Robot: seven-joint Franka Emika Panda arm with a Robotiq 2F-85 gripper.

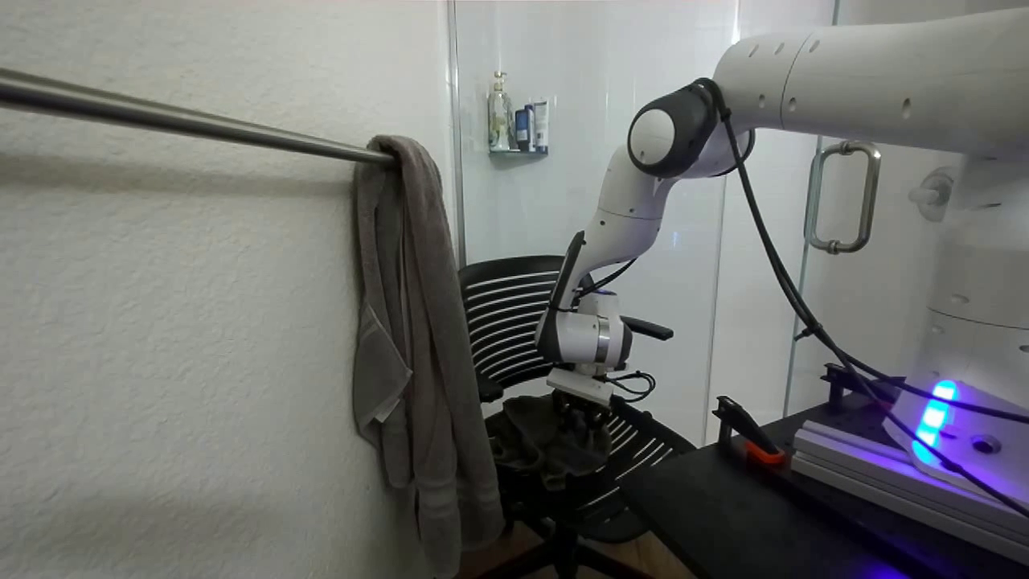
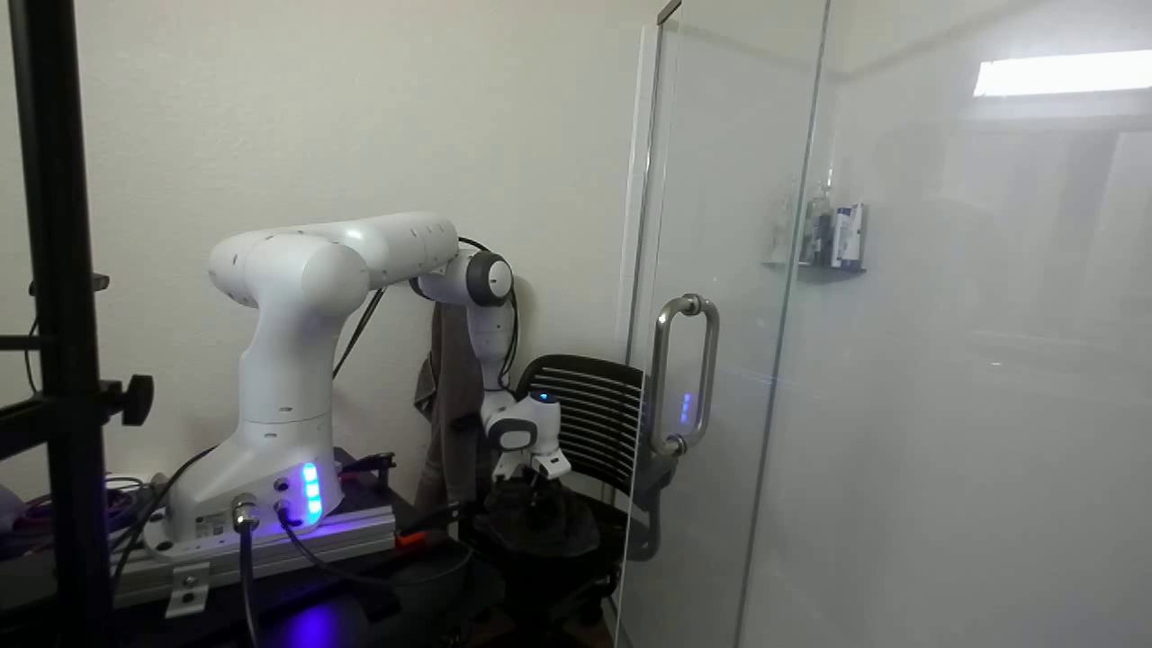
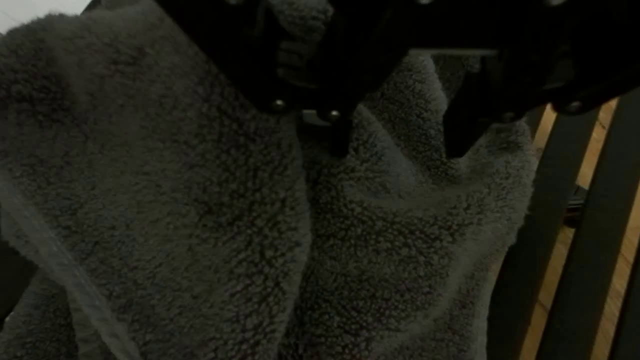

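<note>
A dark grey towel [image 1: 550, 439] lies crumpled on the seat of the black chair [image 1: 511, 318]. Directly over it, my gripper points down with its fingers apart. A raised fold of the towel [image 3: 414, 234] shows between and below the fingertips; whether they touch it I cannot tell. In the second exterior view the gripper and the towel [image 2: 545, 524] merge into one dark patch. A second grey towel [image 1: 424, 338] hangs from the metal bar [image 1: 193, 121] on the left wall.
A black table [image 1: 743, 516] with a clamp [image 1: 748, 429] stands right of the chair. The glass shower door's handle [image 2: 686, 373] is behind. Chair armrests [image 1: 646, 329] flank the seat. A corner shelf [image 1: 518, 151] holds bottles.
</note>
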